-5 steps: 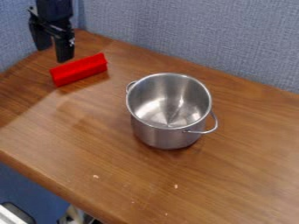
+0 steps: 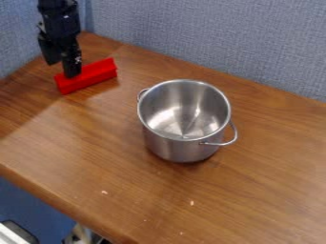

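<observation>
A red oblong block (image 2: 90, 78) lies on the wooden table (image 2: 128, 200) at the upper left. My black gripper (image 2: 68, 64) reaches down from the top left, open, its tips low at the block's left part; whether they touch it I cannot tell. A large steel pot (image 2: 184, 122) with two side handles stands upright at the centre right.
Blue-grey padded walls (image 2: 223, 38) bound the table at the back and left. The front and right of the table are otherwise clear, and its edge drops away at the lower left.
My gripper has come down and to the right onto the red block's left part. The block and pot look unmoved.
</observation>
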